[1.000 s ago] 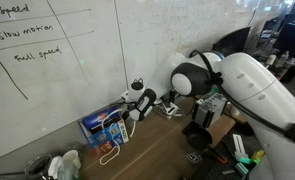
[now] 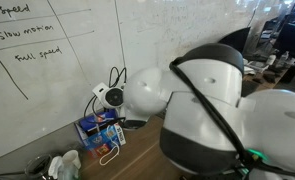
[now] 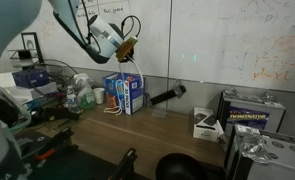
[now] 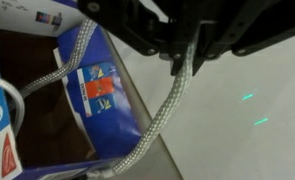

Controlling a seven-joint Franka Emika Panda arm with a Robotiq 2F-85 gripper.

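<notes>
A grey braided cord (image 4: 165, 112) runs up between the fingertips of my gripper, which is shut on it in the wrist view. Below and left, the cord drops to an open-topped blue box (image 4: 115, 125), and more of it loops inside. Exterior view 2 has the gripper (image 3: 125, 52) above the blue and white box (image 3: 133, 92), with pale cord (image 3: 138, 70) hanging down from it. In exterior view 1 the box (image 2: 90, 127) stands by the whiteboard, partly behind the arm; a white loop (image 2: 109, 156) lies in front of it.
Bottles and jars (image 3: 86, 96) crowd the table left of the box. To the right are a small white box (image 3: 206, 124), a larger dark box (image 3: 249, 112) and a black pan (image 3: 182, 167). The whiteboard (image 3: 197, 50) rises close behind. Some bare tabletop (image 3: 117, 124) lies in front of the box.
In exterior view 1 my gripper has moved left and slightly up, over the box.
</notes>
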